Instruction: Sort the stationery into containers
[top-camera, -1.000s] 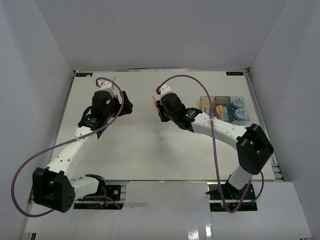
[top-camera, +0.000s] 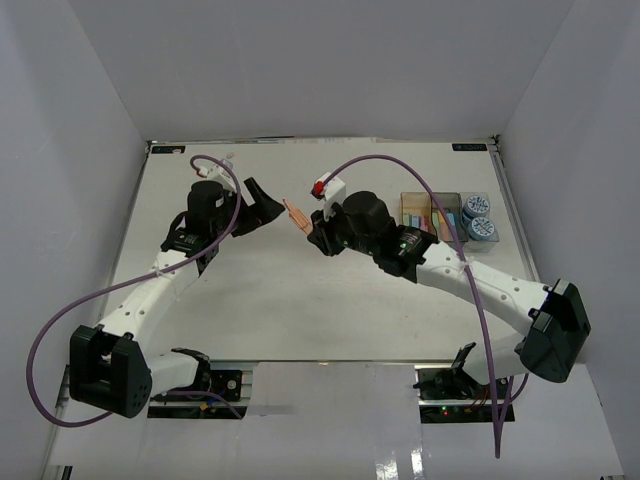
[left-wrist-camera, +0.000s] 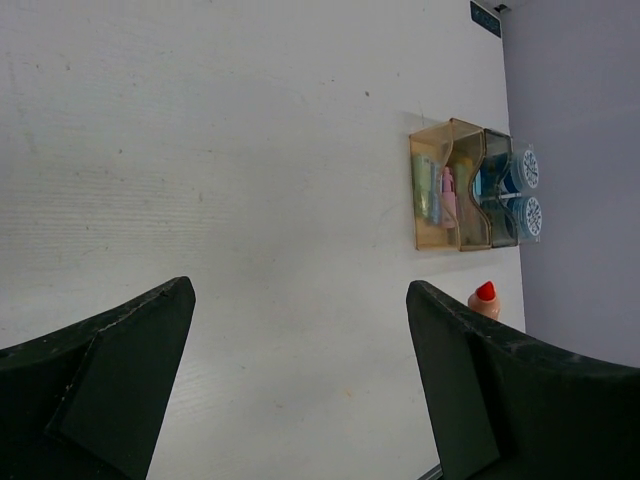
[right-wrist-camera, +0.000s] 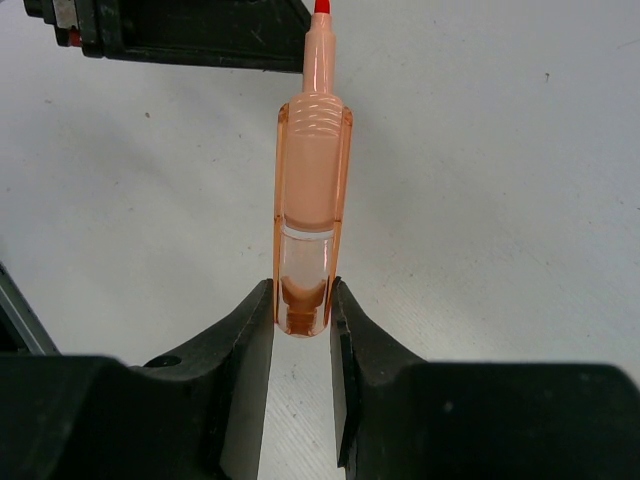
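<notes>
An orange pen-like item with a red tip and a clear lower section is pinched at its clear end by my right gripper. Seen from above, this orange item slants up from the right gripper toward the left one. My left gripper stands open, nothing between its fingers, with the item's tip a short way to its right. In the left wrist view, the red-tipped end shows beyond the right finger. The divided container at the right holds several pens and markers.
Two round blue-and-white lidded items sit in the clear compartment at the container's right side. The white table is bare in front of and between the arms.
Both grippers have turned, and the left one has opened wider toward the right. The right gripper has moved slightly left and tipped the orange item toward the left gripper.
</notes>
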